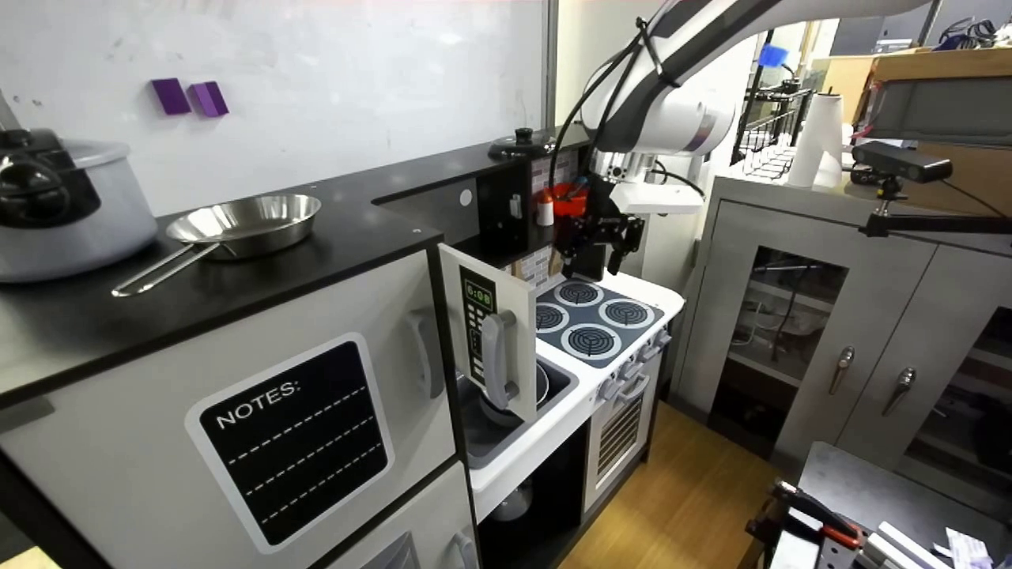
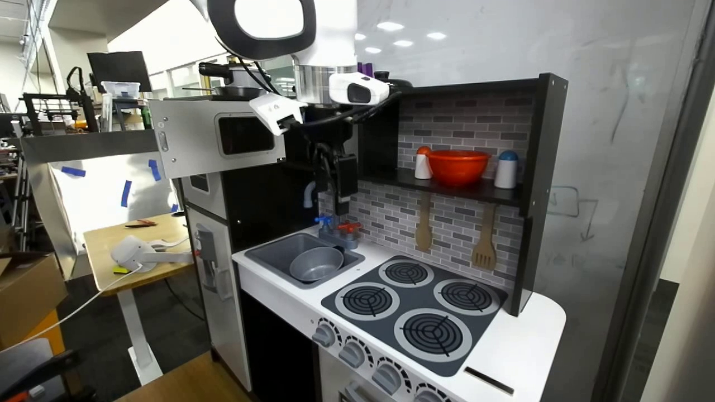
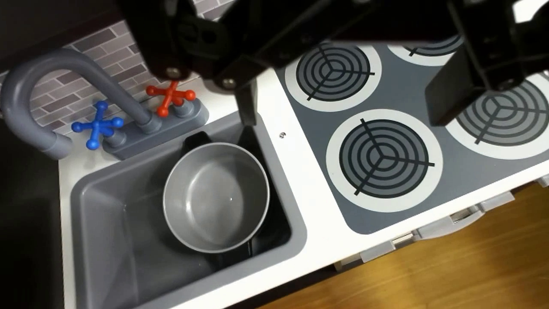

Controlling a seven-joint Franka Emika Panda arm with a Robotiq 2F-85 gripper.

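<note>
A grey pot (image 3: pixel 216 198) with dark handles sits in the grey sink basin (image 3: pixel 105 242), empty inside; in exterior view 2 the same pot (image 2: pixel 317 263) shows near the basin's right side. My gripper is open, its fingers spread wide with nothing between them. In exterior view 1 the gripper (image 1: pixel 593 264) appears in front of the shelf's right end and above the stove, partly covering a red bowl (image 1: pixel 567 201). From exterior view 2, the gripper (image 2: pixel 338 197) hangs higher than the pot, near the faucet side.
Beside the sink lies a stove top (image 2: pixel 422 358) with bare burners. A grey faucet (image 3: pixel 77 67) with blue and red knobs rises behind the basin. The microwave door (image 1: pixel 489 332) stands open. On the shelf, the red bowl (image 2: pixel 459 167) sits between two shakers. A steel pan (image 1: pixel 251 226) rests on the upper counter.
</note>
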